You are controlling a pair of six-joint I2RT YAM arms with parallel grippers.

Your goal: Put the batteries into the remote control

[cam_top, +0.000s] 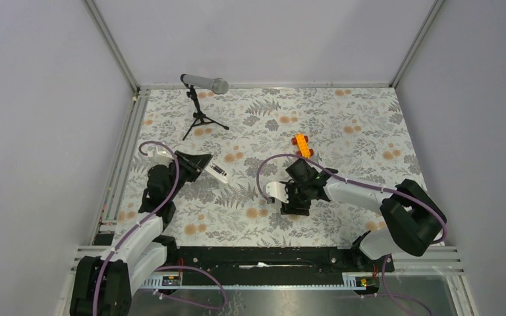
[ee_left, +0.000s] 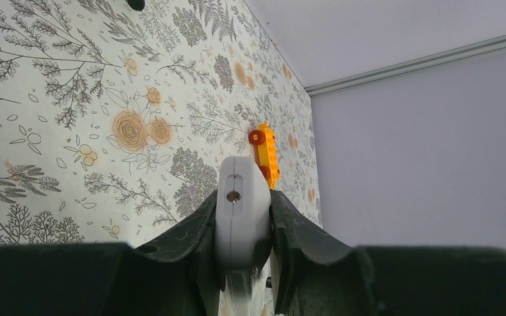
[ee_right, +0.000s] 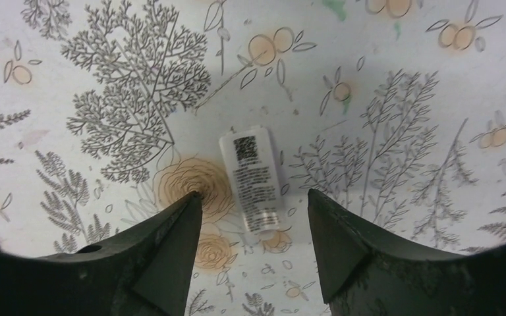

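The white remote [cam_top: 216,172] is held by my left gripper [cam_top: 197,163], shut on it; in the left wrist view its rounded end [ee_left: 242,210] rises between the fingers. A small pale battery-like cylinder [ee_right: 253,178], apparently in clear wrapping, lies on the floral mat. My right gripper is over it, open, with one finger to either side and nothing gripped. In the top view the right gripper [cam_top: 294,204] hides that piece.
An orange toy car [cam_top: 303,145] sits behind the right gripper. A microphone [cam_top: 204,83] on a tripod stands at the back left. The mat between and behind the arms is mostly clear.
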